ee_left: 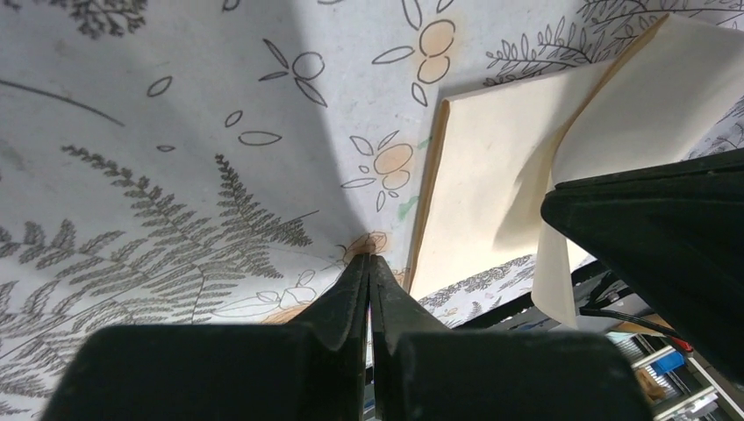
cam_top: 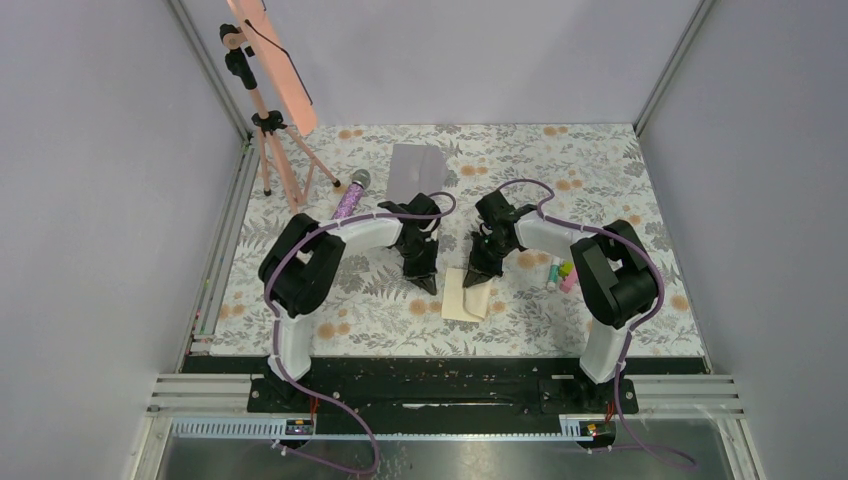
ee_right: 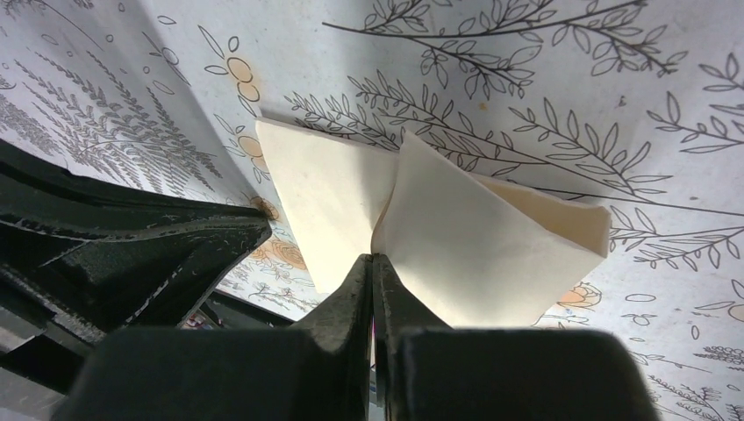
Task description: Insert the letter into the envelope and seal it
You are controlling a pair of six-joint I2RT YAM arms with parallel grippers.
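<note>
A cream paper piece, seemingly the envelope (cam_top: pixel 461 304), lies on the patterned table in front of the arms. One section of it, a loose folded layer (ee_right: pixel 482 237), is bent up and over, gaping at its far side. My right gripper is shut on that layer's raised edge, which rises to the fingertips and casts a shadow on the paper below. Beside the envelope's left edge, my left gripper is shut near the tablecloth, with nothing visible between its fingers. No separate letter can be made out; whether one is inside is hidden.
A pale grey sheet or folder (cam_top: pixel 413 170) lies at the back. Behind the left arm are a purple microphone (cam_top: pixel 350 195) and a tripod (cam_top: pixel 285 165). Small coloured items (cam_top: pixel 562 273) sit by the right arm. Table left of the envelope is clear.
</note>
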